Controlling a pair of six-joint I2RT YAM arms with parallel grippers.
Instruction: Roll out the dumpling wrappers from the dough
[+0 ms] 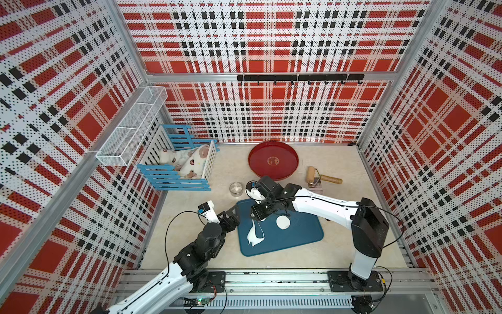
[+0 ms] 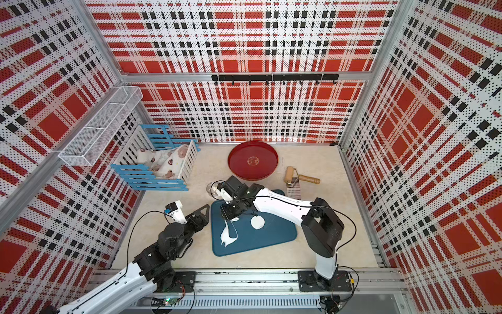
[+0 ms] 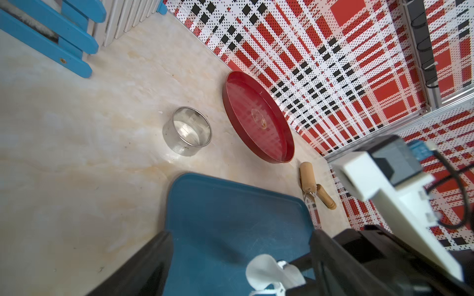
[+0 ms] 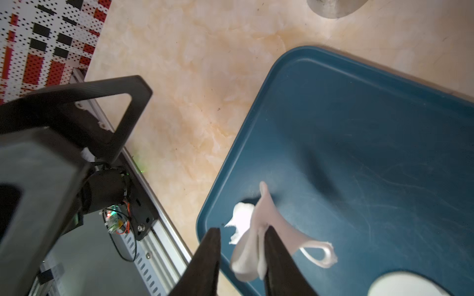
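Observation:
My right gripper is low over the left part of the blue tray (image 1: 292, 240), part open, with a limp, stretched piece of white dough (image 4: 281, 231) at its fingers; whether it grips it is unclear. More white dough (image 4: 241, 219) lies on the tray below. A round flat wrapper (image 1: 283, 222) lies right of it. My left gripper (image 1: 232, 215) stands open and empty beside the tray's left edge, near the right one.
A steel ring cutter (image 3: 186, 130) sits behind the tray. A red round tray (image 1: 273, 160) is at the back, a wooden roller (image 1: 329, 178) at the back right, a blue and white crib (image 1: 172, 185) at the back left.

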